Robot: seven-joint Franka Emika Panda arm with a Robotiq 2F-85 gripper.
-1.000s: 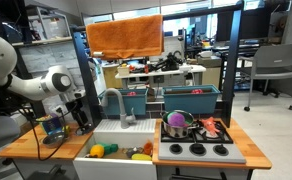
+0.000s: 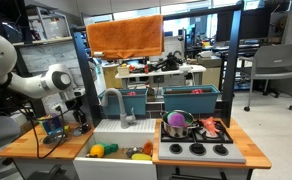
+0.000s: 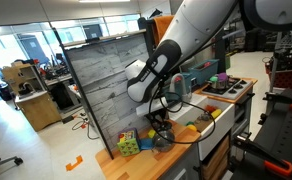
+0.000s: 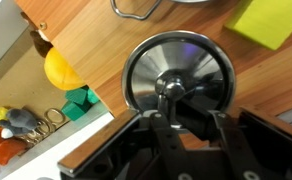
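Observation:
A round silver lid (image 4: 214, 70) with a knob (image 4: 170, 86) in its middle lies beneath my gripper in the wrist view. The gripper's dark fingers reach down to the knob, and the gap between them is too dark to show whether they grip it. In exterior view 2 the gripper (image 3: 162, 128) is low over the wooden counter, above the silver lid (image 3: 162, 141). Exterior view 1 shows the gripper (image 2: 81, 127) left of the sink, too small to tell whether it is open or shut.
A yellow block (image 4: 267, 22) and a metal handle lie close to the lid. On its other side are a yellow round toy (image 4: 62, 70) and a green piece (image 4: 78, 103). Toys fill the sink (image 2: 96, 152); a stove (image 2: 199, 150) holds a pot (image 2: 178, 124).

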